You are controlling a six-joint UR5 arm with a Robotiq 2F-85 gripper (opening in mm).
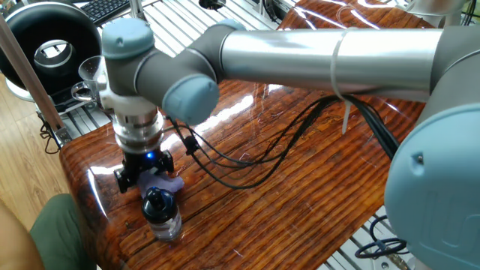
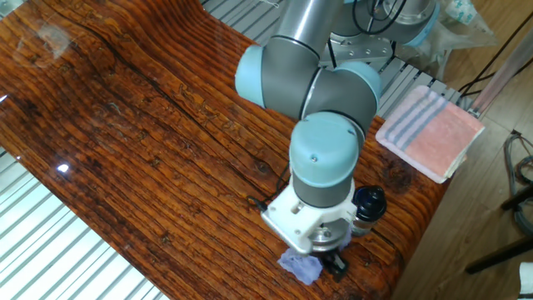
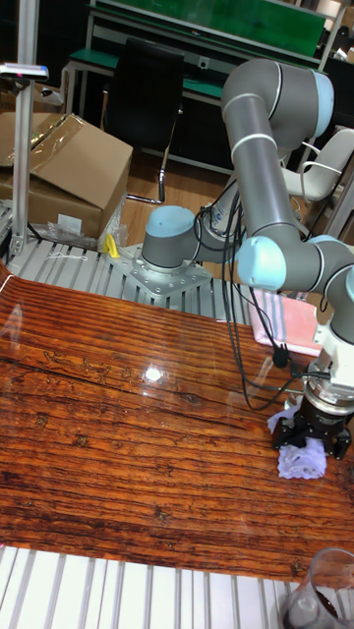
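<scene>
A crumpled light-purple cloth hangs at my gripper, which is shut on it at the left end of the wooden table. Beside the cloth stands a clear bottle with a black cap, upright on the tabletop. In exterior view 2 the cloth shows under the white wrist bracket, and the bottle is partly hidden behind the wrist. Exterior view 3 shows the cloth below the black fingers, low over the table or touching it; which of the two, I cannot tell.
Most of the wooden table is bare. A folded pink towel lies by its edge near the bottle. A glass jug stands on the metal slats past the table. Loose black cables hang from the arm. Someone's knee is close to the table.
</scene>
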